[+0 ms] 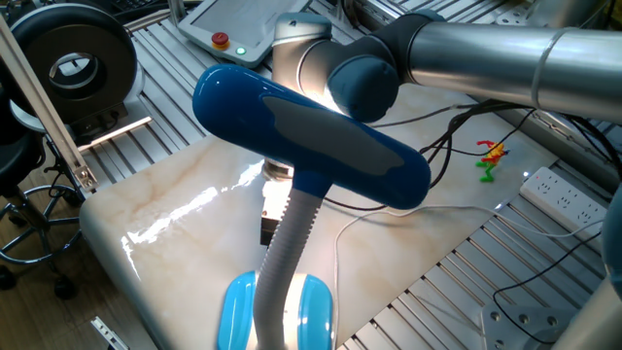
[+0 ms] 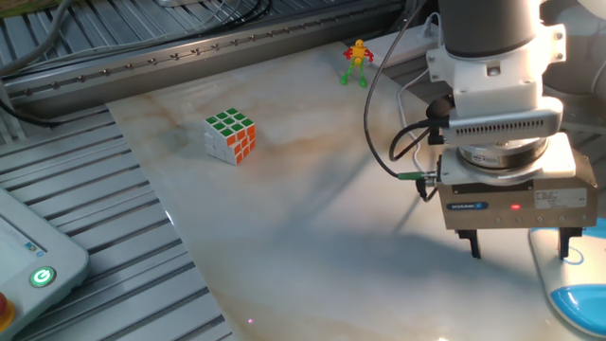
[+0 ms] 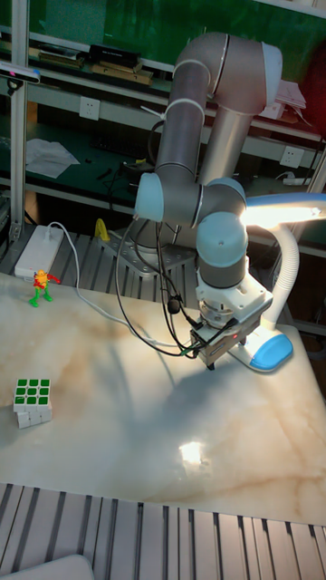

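Observation:
My gripper (image 2: 520,256) hangs above the right part of the marble sheet in exterior view 2. Its two black fingers stand wide apart, so it is open, with nothing seen between them. A Rubik's cube (image 2: 230,136), green on top with orange and white sides, rests well to the gripper's left. Farther back stands a small figure (image 2: 358,63) in yellow, red and green. Behind the gripper in that view is the blue and white lamp base (image 2: 579,308). Exterior view 1 shows the lamp head (image 1: 311,136) covering much of the arm; the gripper's fingers are hidden there.
A white power strip (image 1: 564,206) lies by the sheet's edge near the figure. Black cables (image 2: 370,123) loop beside the wrist. At the left is a control pendant (image 2: 36,260). Between cube and gripper the marble sheet (image 2: 312,227) is bare.

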